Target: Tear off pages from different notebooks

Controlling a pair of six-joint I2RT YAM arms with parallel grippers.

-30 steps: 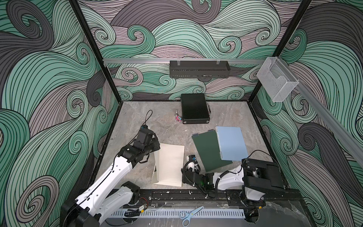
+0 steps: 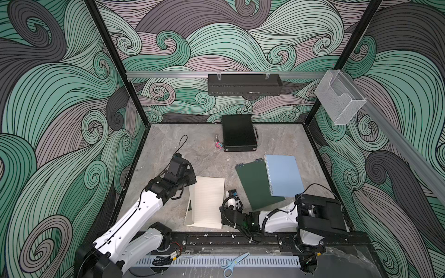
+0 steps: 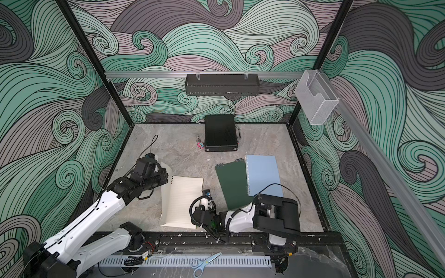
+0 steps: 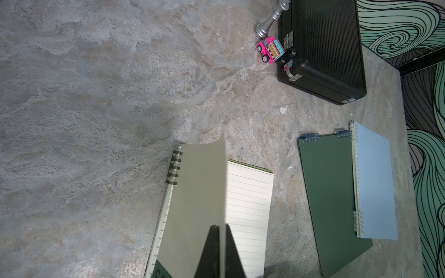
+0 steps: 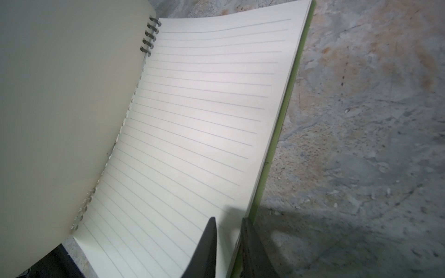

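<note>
An open ruled notebook (image 2: 208, 201) lies at the front left of the table, its binding on the left. My left gripper is shut on the free edge of its raised grey-green cover (image 4: 199, 190); the cover stands up over the left part of the page. At the notebook's right edge, my right gripper is shut on the page edge and green back cover (image 5: 273, 143), low over the table. How many sheets lie between its fingers cannot be told. A dark green notebook (image 2: 257, 185) and a blue notebook (image 2: 283, 175) lie to the right, closed and overlapping.
A black case (image 2: 239, 132) stands at the back, with a small pink toy car (image 4: 270, 49) and a silver object (image 4: 271, 19) beside it. Light blue scissors (image 2: 234, 264) lie at the front outside the table. Bare table stretches behind the open notebook.
My right gripper has shifted slightly left, and the open notebook has slid slightly left with it. The left arm looks unmoved.
</note>
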